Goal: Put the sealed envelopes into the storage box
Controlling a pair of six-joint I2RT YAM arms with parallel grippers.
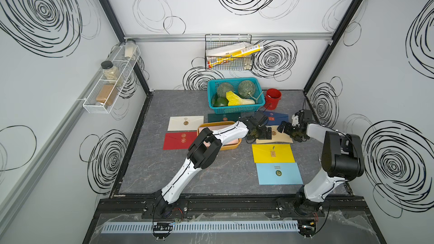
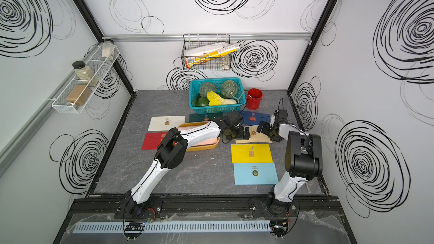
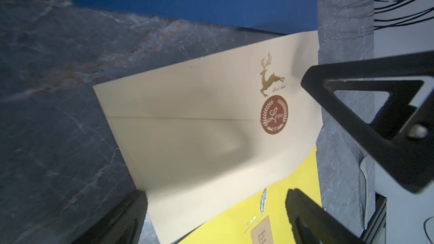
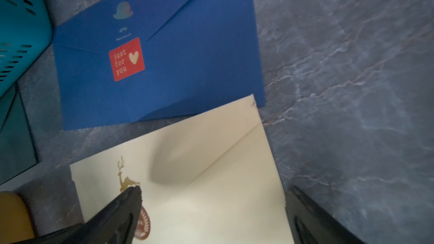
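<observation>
A cream envelope (image 3: 194, 144) with a deer print and round seal lies bowed on the table, slightly askew. Around its left edge, my left gripper is open; one finger (image 3: 122, 219) is by that edge and the other is over the yellow envelope (image 1: 273, 153). My right gripper stands open at the right end, one finger (image 4: 122, 212) over the paper and the other at the right edge. The orange-rimmed storage box (image 1: 234, 146) is partly hidden under the left arm; something pale pink shows inside.
Blue (image 4: 203, 54), light blue (image 1: 279, 174), dark green (image 1: 223, 117), white (image 1: 185, 123) and red (image 1: 178, 140) envelopes lie flat. Behind stand a teal basket (image 1: 237, 109) of produce and a red bucket (image 1: 273, 99). The front left tabletop is clear.
</observation>
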